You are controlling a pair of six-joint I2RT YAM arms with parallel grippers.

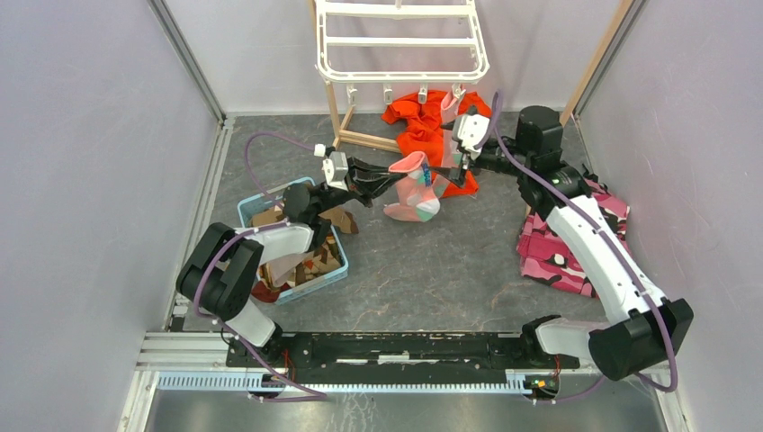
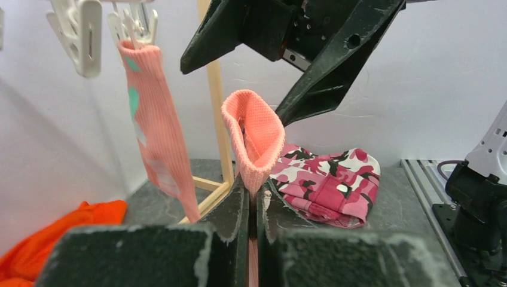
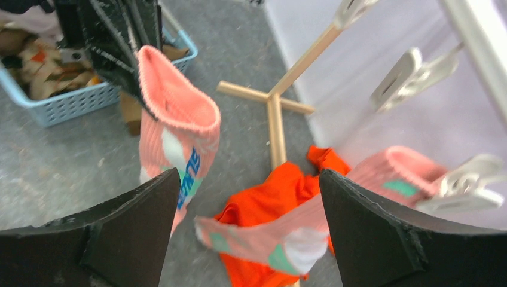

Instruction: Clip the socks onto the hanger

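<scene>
My left gripper (image 1: 396, 175) is shut on the cuff of a pink patterned sock (image 1: 412, 202), whose opening rises above the fingertips in the left wrist view. My right gripper (image 1: 447, 150), fingers wide open, is just right of that sock; the right wrist view shows the sock beyond its fingers. A second pink sock (image 2: 155, 119) with mint patches hangs from a white clip (image 2: 132, 27) on the hanger (image 1: 402, 74), behind the held one. Other white clips (image 2: 84, 48) along the rail hold nothing that I can see.
An orange cloth (image 1: 418, 121) lies under the hanger beside the wooden stand (image 1: 360, 139). A blue basket (image 1: 315, 283) of clothes is at left, pink camouflage fabric (image 1: 558, 261) at right. The middle floor is clear.
</scene>
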